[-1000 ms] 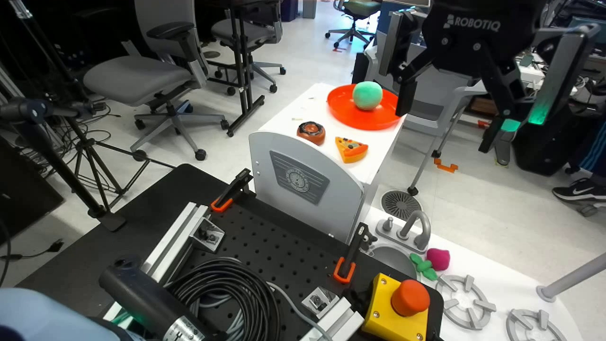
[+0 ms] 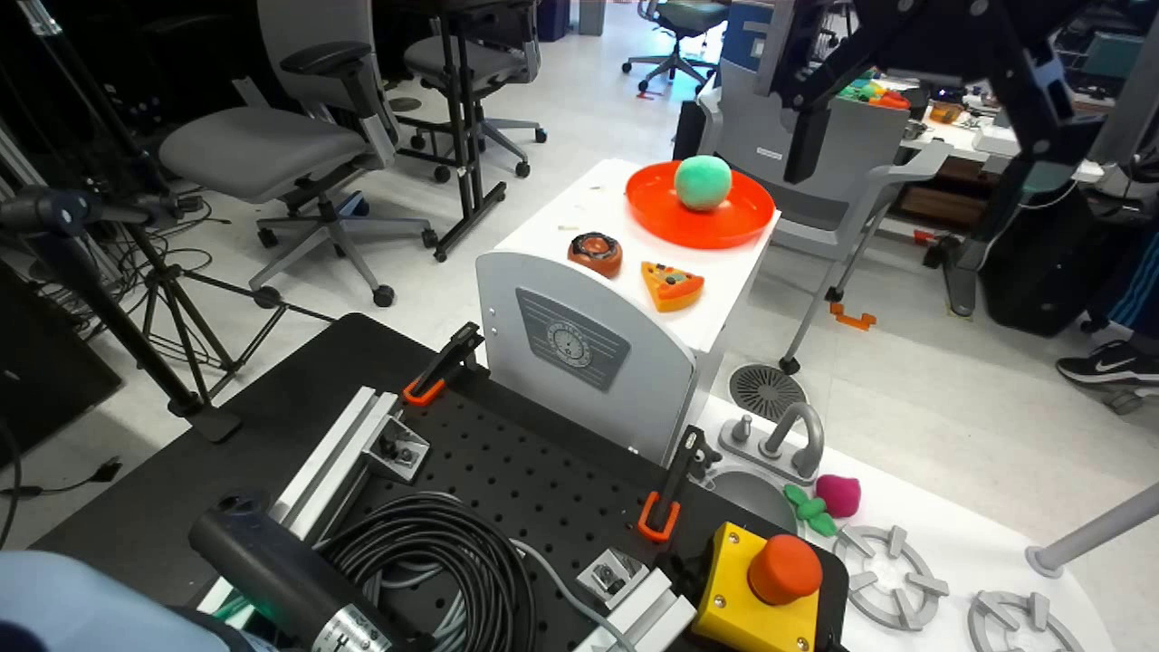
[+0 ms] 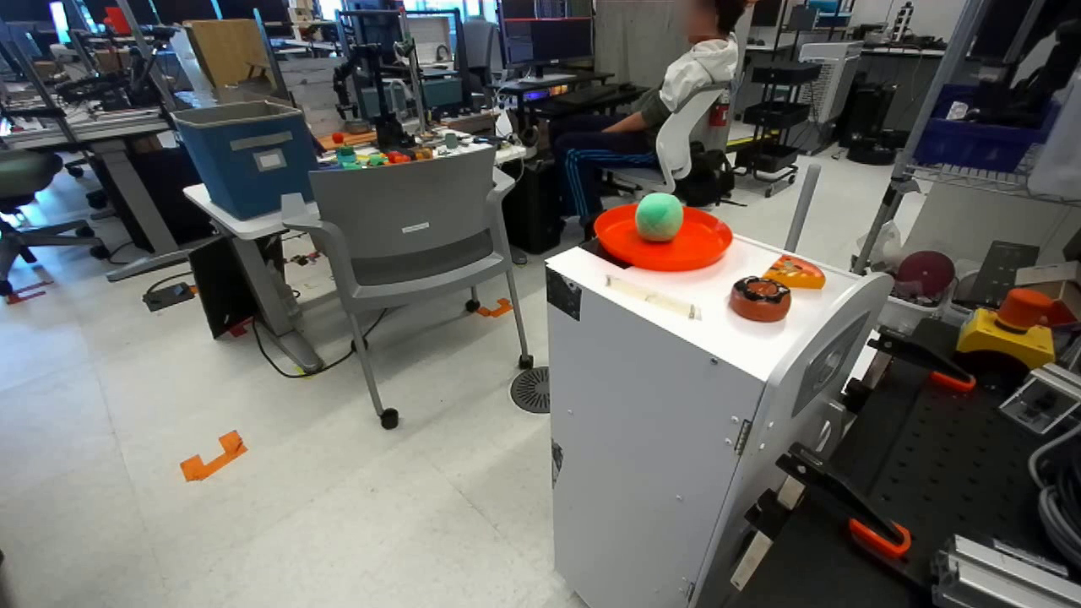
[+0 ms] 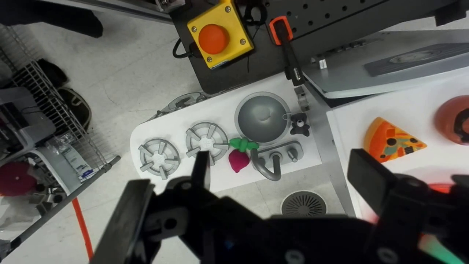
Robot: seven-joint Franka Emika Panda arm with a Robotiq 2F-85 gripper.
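My gripper [image 2: 886, 206] is open, high over the toy kitchen, with nothing between its fingers. In the wrist view its two dark fingers stand wide apart on either side of the sink and burner area. A green ball [image 2: 703, 183] rests on a red plate [image 2: 659, 226] on the white cabinet top. Nearer the cabinet's grey panel lie a pizza slice [image 4: 391, 141] and a brown doughnut-like toy [image 3: 760, 299]. On the white counter a pink radish-like toy with green leaves [image 4: 238, 160] lies between a burner and the faucet. The plate is largely hidden in the wrist view.
The grey sink [image 4: 262, 118] and faucet [image 4: 268, 167] sit beside two burners [image 4: 205, 140]. A yellow box with a red button [image 4: 215, 37] stands on the black bench. The cabinet's upright grey panel [image 2: 592, 348] rises at the bench edge; a grey chair [image 3: 410, 228] stands behind.
My gripper has moved upward and slightly right in exterior view 1, its body now mostly past the top edge. The ball, plate and other toys have stayed in place.
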